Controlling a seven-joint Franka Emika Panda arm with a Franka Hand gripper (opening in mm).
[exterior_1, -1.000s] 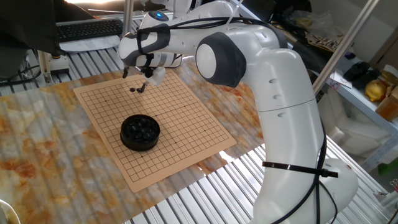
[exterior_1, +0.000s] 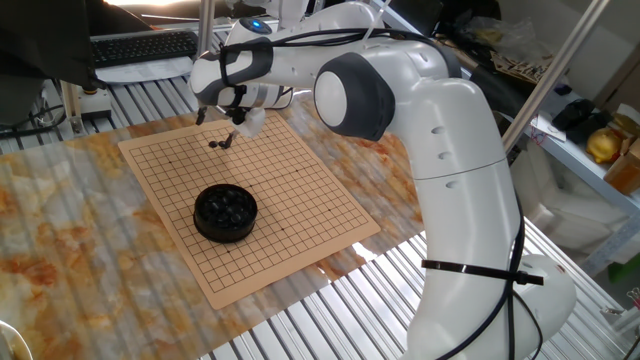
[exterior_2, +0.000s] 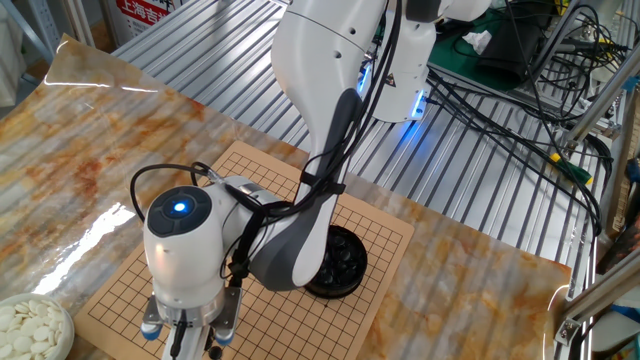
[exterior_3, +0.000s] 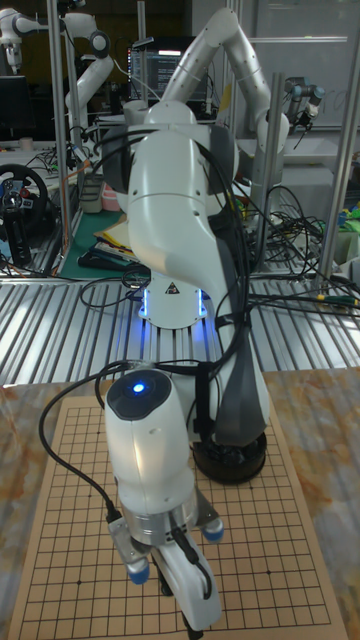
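Note:
A tan board with a black grid (exterior_1: 300, 200) lies flat on the table. On it stands a round black bowl (exterior_1: 225, 213) full of black stones, also visible behind the arm in the second view as a dark bowl (exterior_2: 338, 265). Over the far part of the board, away from the bowl, hangs my gripper (exterior_1: 221, 143), pointing down. Its dark fingertips are small here and partly cut off or hidden in the other views, so whether they are apart or together cannot be told. A small dark spot shows by the tips; I cannot tell whether it is a stone.
A white bowl of white stones (exterior_2: 32, 328) stands beside the board at the lower left of the second view. A keyboard (exterior_1: 145, 47) lies beyond the table's far edge. The marbled tabletop (exterior_1: 90, 250) left of the board is clear.

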